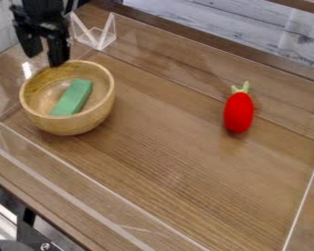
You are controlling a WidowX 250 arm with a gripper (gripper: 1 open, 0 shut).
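A black gripper (43, 35) hangs at the upper left, over the far edge of a round tan bowl (97, 103), its fingers apart and pointing down. Inside the bowl lies a green block (72, 98), tilted diagonally. On the right of the table lies a red vegetable or fruit (238, 112) with a green leafy top. Nothing shows clearly between the gripper's fingers.
The wooden tabletop (186, 186) is clear across the middle and front. A translucent white object stands just right of the gripper at the back. A dark object shows at the lower left edge.
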